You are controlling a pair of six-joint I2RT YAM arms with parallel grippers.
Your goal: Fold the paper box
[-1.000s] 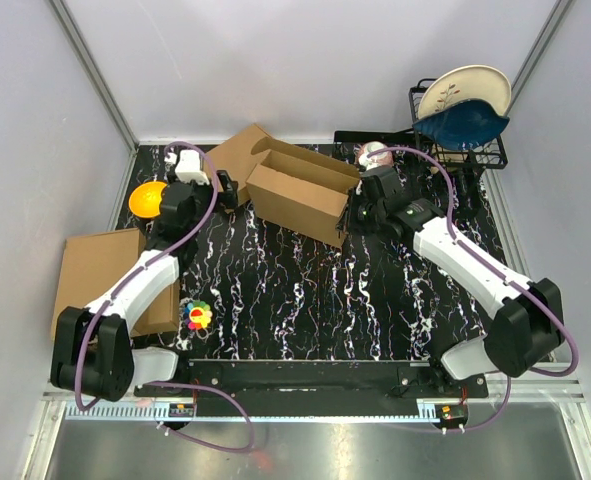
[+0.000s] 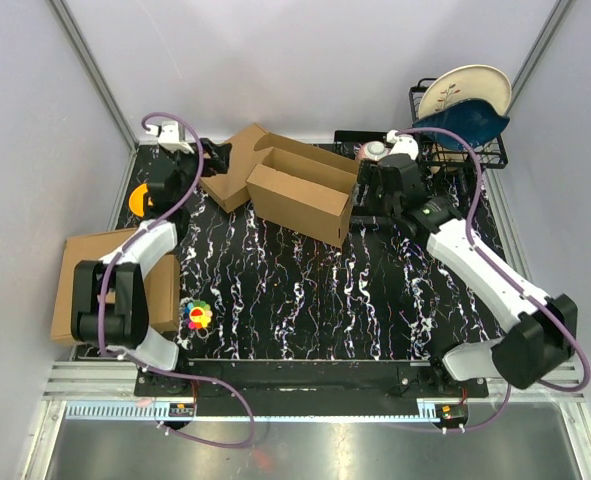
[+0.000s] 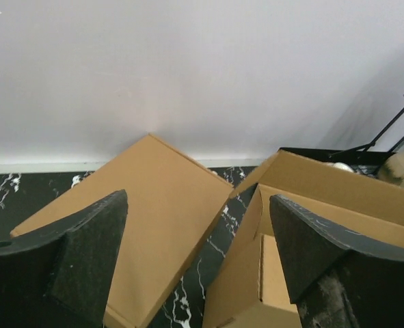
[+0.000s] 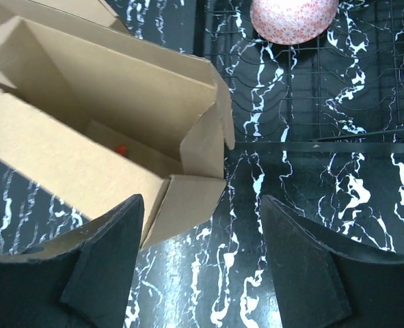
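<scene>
The brown paper box (image 2: 300,205) stands at the back middle of the table, its top open and its walls raised. Another, closed box (image 2: 234,165) lies slanted behind it to the left. In the right wrist view the end flap (image 4: 188,198) of the box is seen near the right gripper, which is open and empty, just off the box's right end. Left of the open box and the closed box, the left gripper (image 2: 218,158) is also open, nothing between its fingers; its wrist view shows the closed box (image 3: 154,205) and the open box's left end (image 3: 239,280).
A dish rack (image 2: 490,153) with plates stands at the back right, near a pinkish round object (image 2: 373,151). Flat cardboard (image 2: 85,285) lies at the left under the left arm. A yellow bowl (image 2: 137,200) and colourful toy (image 2: 197,315) sit nearby. The front middle is clear.
My right gripper has moved back and to the right, away from the box's end. The left gripper has drawn back and a little left. The box has stayed in place.
</scene>
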